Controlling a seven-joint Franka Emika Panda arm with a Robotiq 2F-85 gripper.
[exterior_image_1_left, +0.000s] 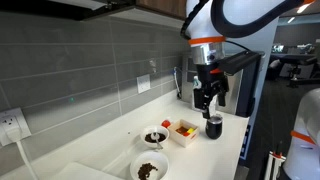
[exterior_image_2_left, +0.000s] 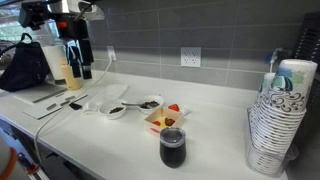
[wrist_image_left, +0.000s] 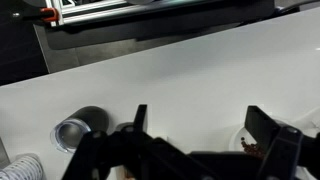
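High above the white counter (exterior_image_2_left: 110, 145), my gripper (exterior_image_1_left: 210, 103) hangs pointing down. In the wrist view the gripper is open, its dark fingers well apart with only bare counter showing between them. A dark cylindrical jar (exterior_image_2_left: 173, 149) with a greyish top stands near the counter's front; from the wrist it appears at lower left, a dark jar (wrist_image_left: 80, 128). Beyond it sits a small open box (exterior_image_1_left: 181, 139) holding red and yellow items. Two white bowls with dark contents stand farther along: one bowl (exterior_image_1_left: 149, 165) is nearer, the other bowl (exterior_image_1_left: 155, 137) has a spoon-like handle in it.
Tall stacked paper cups (exterior_image_2_left: 275, 125) stand at the counter's right end in exterior view 2. A tiled wall (exterior_image_2_left: 150, 60) with outlets closes the back. Flat clutter (exterior_image_2_left: 62, 100) lies at the left end. Clear counter stretches in front of the bowls.
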